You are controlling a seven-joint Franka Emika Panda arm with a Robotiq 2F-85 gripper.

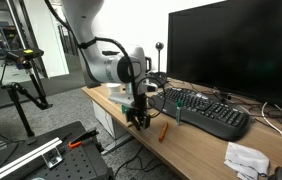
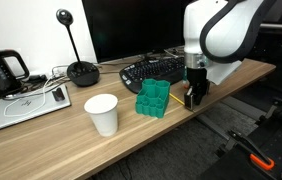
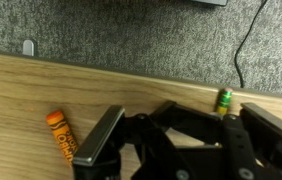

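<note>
Low over the desk's edge, my gripper is shut, and nothing shows between its fingers. A pencil with a green end (image 3: 224,102) lies by the right side of the fingers in the wrist view, its other part hidden behind them. In exterior view 2 a thin yellow piece (image 2: 178,100) shows just beside the gripper (image 2: 191,102). An orange crayon (image 3: 62,133) rests on the wood to the left in the wrist view, apart from the gripper. The same orange crayon (image 1: 163,131) is to the gripper's right in exterior view 1.
A green container (image 2: 153,98) and a white cup (image 2: 103,114) stand along the desk. The keyboard (image 1: 206,114) lies behind, with a dark green upright object (image 1: 178,112) in front. A white cloth (image 1: 246,160) lies farther right; bare wood stretches between.
</note>
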